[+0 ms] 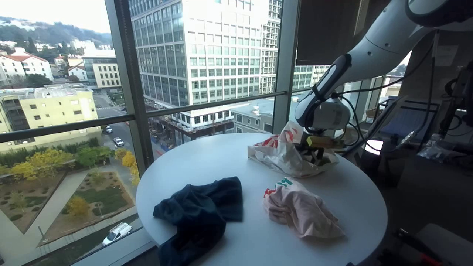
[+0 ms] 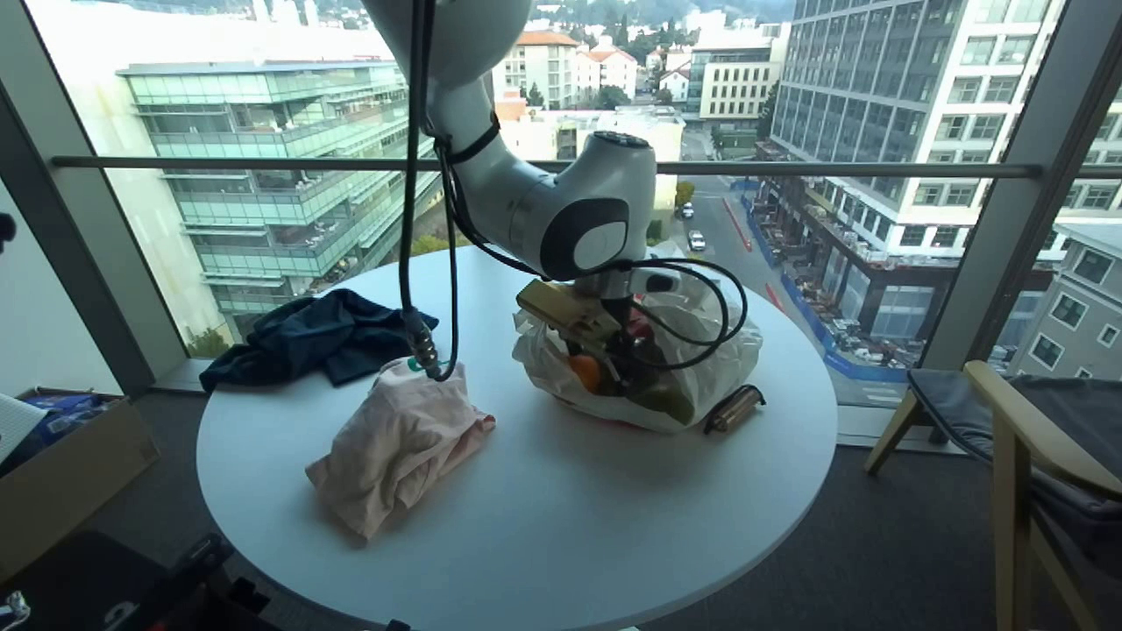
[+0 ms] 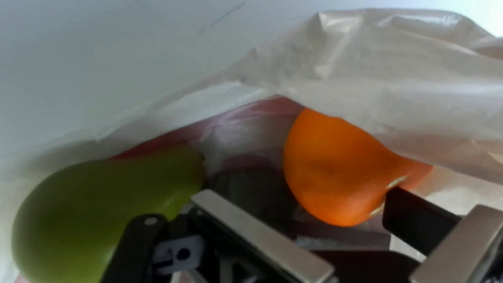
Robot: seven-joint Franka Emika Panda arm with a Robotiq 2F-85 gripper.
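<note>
A white plastic bag (image 1: 283, 162) with red print rests on the far part of the round table, its mouth spread. Inside it, the wrist view shows an orange round fruit or vegetable (image 3: 337, 169) and a green rounded one (image 3: 103, 207). My gripper is down at the bag's mouth, fingers apart; one finger (image 3: 264, 236) lies between the two items, while the other is at the lower right, past the orange one. Nothing appears held. In the second exterior view the orange item (image 2: 585, 372) shows at the bag's edge, and my fingers are largely hidden.
A dark blue cloth (image 1: 199, 208) and a pale pink cloth (image 1: 303, 210) lie crumpled on the white table (image 1: 255, 239). Beside the bag is a brown cylindrical object (image 2: 734, 408). Bare tabletop lies in front of the bag.
</note>
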